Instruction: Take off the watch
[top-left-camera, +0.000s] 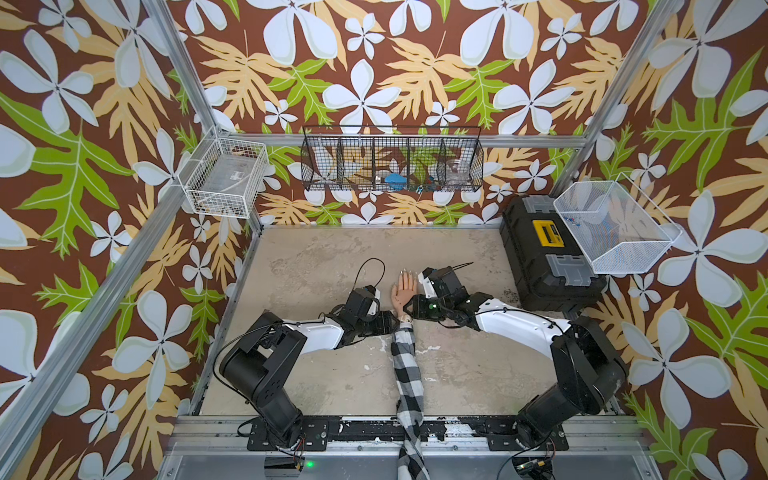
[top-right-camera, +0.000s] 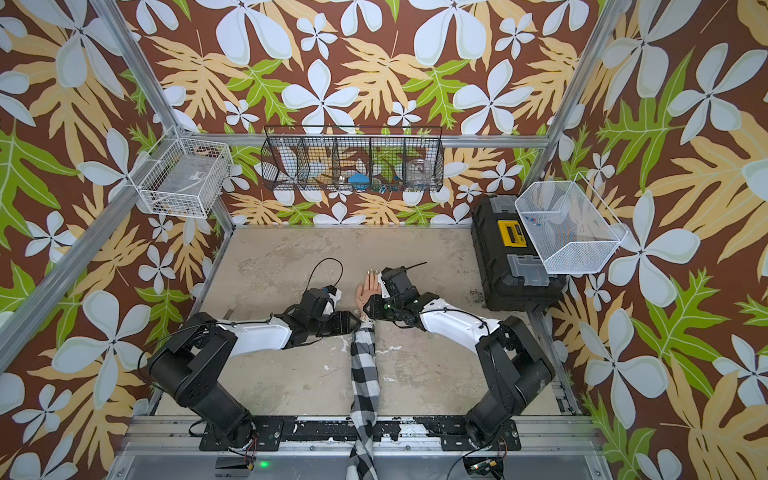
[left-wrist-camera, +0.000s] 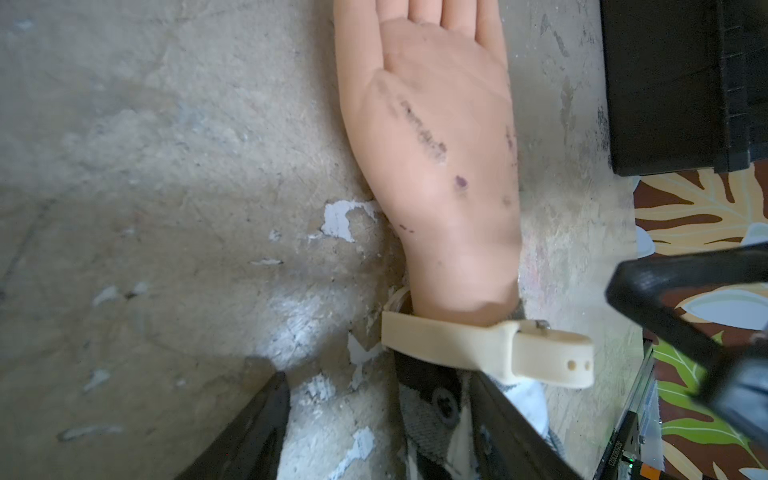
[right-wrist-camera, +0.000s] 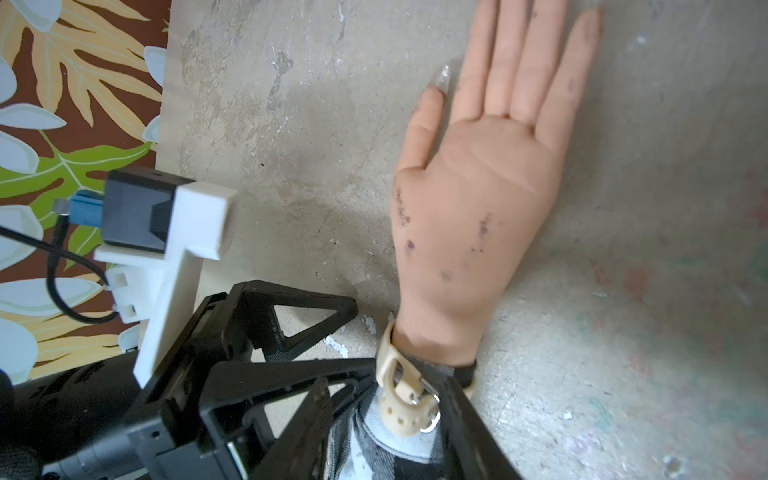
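A mannequin hand lies palm up, its arm in a checked sleeve. Around its wrist is a cream watch strap; its buckle end shows in the right wrist view. My left gripper is low at the left side of the wrist, fingers apart below the strap in the left wrist view. My right gripper stands at the right side of the wrist, open, its blurred fingertips just below the buckle in its own view. Neither has the strap clearly between its fingers.
A black toolbox with a white mesh basket beside it stands at the right. Wire baskets hang at the back, a white one at the left. The floor behind the hand is clear.
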